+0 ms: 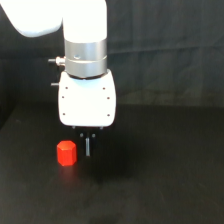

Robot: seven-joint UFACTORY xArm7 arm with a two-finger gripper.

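Note:
A small red block with several flat sides stands on the dark table, left of the middle of the camera view. My gripper hangs from the white arm just to the right of the block, pointing down. A gap of dark table shows between the block and the thin fingers, at least from this side. Whether the fingers are apart or together is too small to make out. Nothing shows held in them.
The black table is bare to the right and in front. Dark cloth hangs behind it. No other objects stand near the block.

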